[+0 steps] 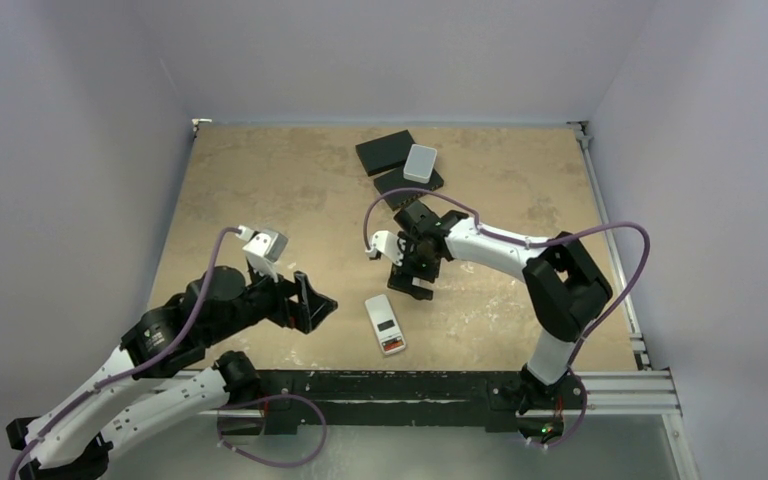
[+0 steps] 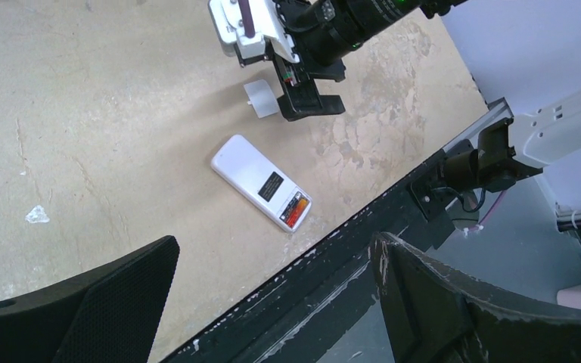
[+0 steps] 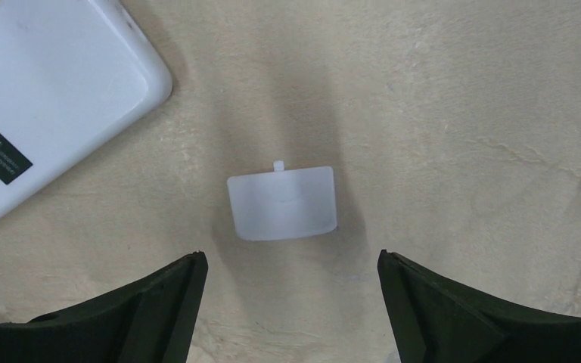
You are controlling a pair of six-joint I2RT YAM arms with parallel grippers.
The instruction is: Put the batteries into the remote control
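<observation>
The white remote control [image 2: 251, 170] lies back up on the table, its battery compartment uncovered. Batteries with red and orange wrappers [image 2: 295, 210] show inside that compartment; how they are seated is too small to tell. Flat on the table near the remote's far end is the small white battery cover [image 3: 284, 206], its tab pointing up in the right wrist view. Above the cover my right gripper is open, a finger to either side and nothing between them. My left gripper [image 1: 320, 303] is open and empty, held to the left of the remote.
Two black boxes [image 1: 384, 152] lie at the back of the table, a small grey-white box [image 1: 420, 163] resting partly on one. A dark rail [image 1: 415, 385] runs along the front edge, close to the remote. Table space at the far left and right is clear.
</observation>
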